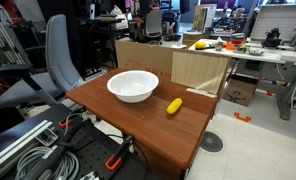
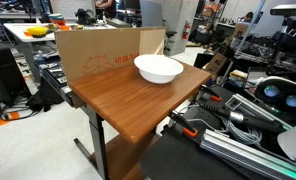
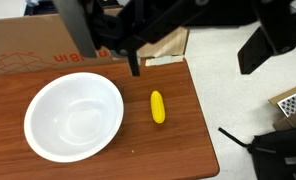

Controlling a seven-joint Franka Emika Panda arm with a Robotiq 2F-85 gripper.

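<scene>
A yellow, elongated object [image 1: 175, 106] lies on the brown wooden table [image 1: 173, 132], to the right of a white round bowl [image 1: 133, 86]. The bowl looks empty. In the wrist view the yellow object [image 3: 158, 107] is below my open gripper, beside the bowl [image 3: 74, 117]. The dark fingers stand wide apart with nothing between them, well above the table. In exterior view 2 the bowl [image 2: 158, 68] shows, but I cannot make out the yellow object there.
A cardboard panel [image 2: 103, 52] stands along one table edge, and a lighter board [image 1: 196, 70] is at the back right corner. Much of the tabletop [image 2: 128, 103] is bare. Cables [image 1: 43, 160] lie in front of the table.
</scene>
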